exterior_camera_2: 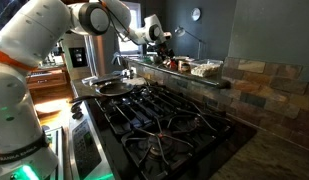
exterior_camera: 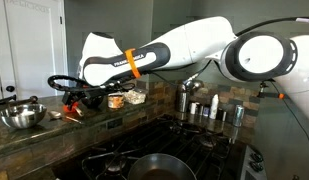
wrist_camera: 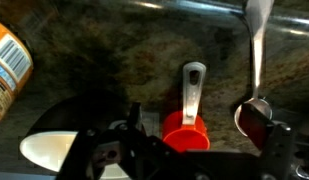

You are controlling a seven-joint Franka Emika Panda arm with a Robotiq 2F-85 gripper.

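In the wrist view, a red utensil (wrist_camera: pixel 184 132) with a pale handle (wrist_camera: pixel 193 88) lies on the dark stone ledge, handle pointing up the frame. My open gripper is above it, one dark finger on either side and the red end in the gap. A metal spoon (wrist_camera: pixel 258 50) lies to the right, its bowl end partly behind the right finger. In exterior view 1 the gripper (exterior_camera: pixel 78 102) hangs low over the raised ledge, with a bit of red showing beside it. Whether the fingers touch anything cannot be made out.
An orange-labelled container (wrist_camera: pixel 8 68) and a white-rimmed dark vessel (wrist_camera: pixel 49 148) flank the gripper on the left. A metal bowl (exterior_camera: pixel 23 115) stands on the ledge. Below are a black pan (exterior_camera: pixel 162 168) and stove grates (exterior_camera_2: pixel 159 130).
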